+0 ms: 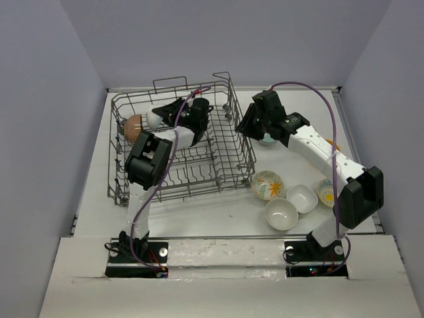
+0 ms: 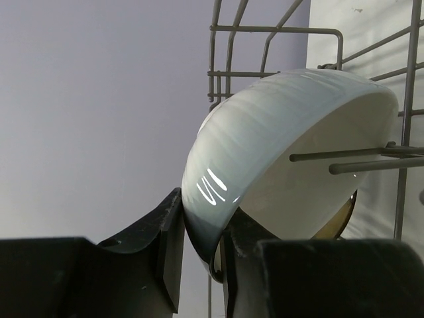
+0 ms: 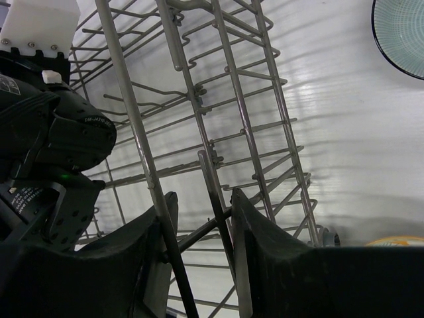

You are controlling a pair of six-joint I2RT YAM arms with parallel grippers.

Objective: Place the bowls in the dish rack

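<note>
A white bowl point(image 2: 265, 126) stands tilted among the rack's prongs, with my left gripper at its near rim, one finger on either side. In the top view that gripper point(image 1: 165, 112) is at the upper left of the dish rack point(image 1: 199, 189), where a brown bowl point(image 1: 132, 127) also sits. My right gripper is at the rack's right side, rack wires between its fingers; how far it is closed is unclear. Outside the rack lie a flowered bowl point(image 1: 267, 185), white bowls point(image 1: 281, 214) point(image 1: 302, 197) and a daisy bowl point(image 1: 326, 195).
A pale green bowl point(image 3: 404, 33) lies right of the rack, partly under my right arm in the top view. An orange dish point(image 1: 331, 143) is farther right. The front of the counter left of the bowls is clear.
</note>
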